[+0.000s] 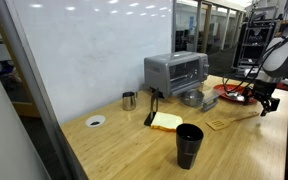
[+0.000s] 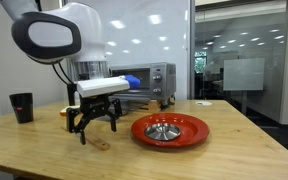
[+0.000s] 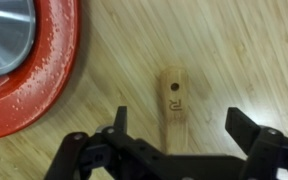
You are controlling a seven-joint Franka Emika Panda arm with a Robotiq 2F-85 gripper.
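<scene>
My gripper is open above a flat wooden handle point(image 3: 174, 112), which has a small hole near its end. The handle lies on the table between the two spread fingers, untouched by either. In exterior view 1 this handle belongs to a wooden spatula point(image 1: 219, 124), whose broad head points toward the middle of the table. From the other side, the gripper point(image 2: 93, 132) appears low over the handle end point(image 2: 99, 144). The arm hides the rest of the spatula there.
A red plate point(image 2: 199, 130) with a metal lid or bowl point(image 2: 162, 132) sits close beside the gripper. Elsewhere stand a toaster oven point(image 1: 176, 73), a black cup point(image 1: 188, 146), a metal cup point(image 1: 129, 101) and a slice of bread. The front of the table is mostly bare.
</scene>
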